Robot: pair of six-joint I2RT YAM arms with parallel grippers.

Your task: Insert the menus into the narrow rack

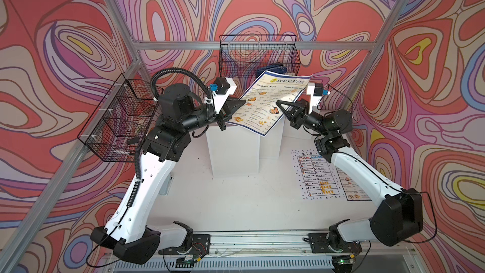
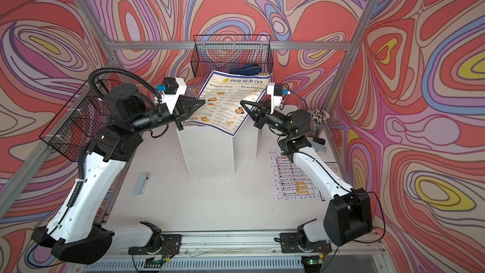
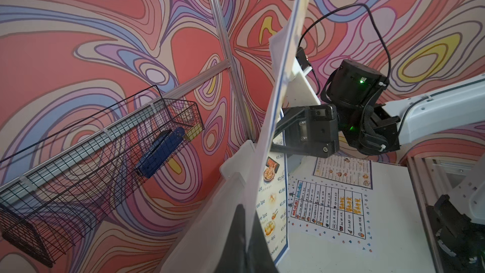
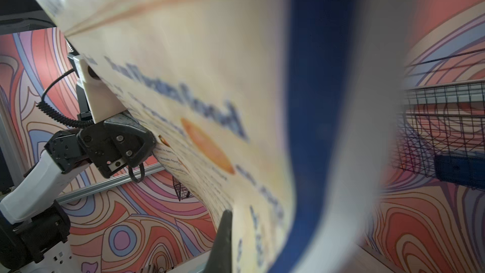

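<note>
A cream "DIM SUM INN" menu with a blue border is stretched, slightly bowed, between my two arms above the white upright rack. At the menu's left edge, my left gripper is shut on it; the left wrist view shows the sheet edge-on between the fingers. On the opposite edge my right gripper is shut on the menu, its tips hidden by the sheet in the right wrist view. Another menu and a further sheet lie flat on the table at right. The menu covers the rack's top.
A wire basket with a dark blue case hangs on the back rail. More wire baskets hang at left. The table front is clear; a blue-grey item lies at left.
</note>
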